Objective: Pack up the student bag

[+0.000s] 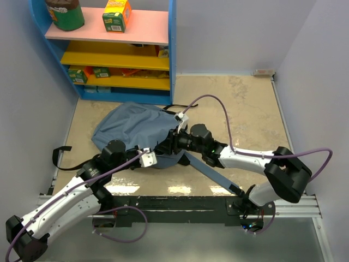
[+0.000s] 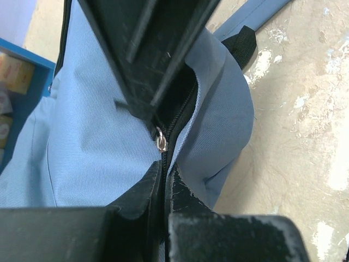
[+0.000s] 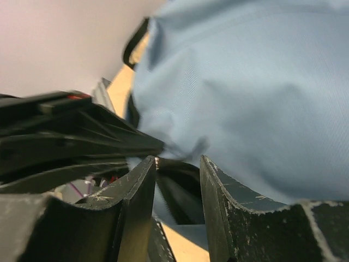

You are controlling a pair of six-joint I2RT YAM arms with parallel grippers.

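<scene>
A blue-grey bag (image 1: 128, 126) lies on the table, its dark zipper opening towards the front. In the left wrist view, my left gripper is shut on the bag's edge beside the zipper (image 2: 180, 117). A small metal zipper pull (image 2: 162, 142) shows just beyond those fingertips. My right gripper is partly open at the zipper, with a gap between its fingers and nothing seen held there. From the left wrist, the dark right fingers (image 2: 144, 87) come down right above the pull. The bag's inside is mostly hidden.
Behind the bag stands a blue shelf unit (image 1: 172, 65) with boxes, a green-orange one (image 1: 116, 15) on top. A loose strap (image 1: 210, 173) trails to the front right, and a black strap (image 1: 71, 167) lies left. The table's right side is clear.
</scene>
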